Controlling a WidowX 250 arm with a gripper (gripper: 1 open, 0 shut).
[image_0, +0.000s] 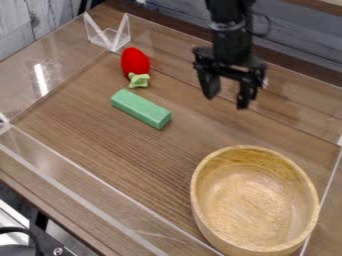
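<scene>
The black arm's gripper (225, 88) hangs over the upper middle of the wooden table, somewhat blurred, its fingers apart and open with nothing visible between them. To its left lie a red pepper-like object (135, 62) with a pale green end and a green block (140, 108). A large yellow bowl (254, 171) sits at the lower right, well apart from the gripper.
A clear plastic container (107, 30) stands at the back left. Bare table (107, 180) fills the left front and the area between the green block and the gripper. A black cable lies at the bottom left corner.
</scene>
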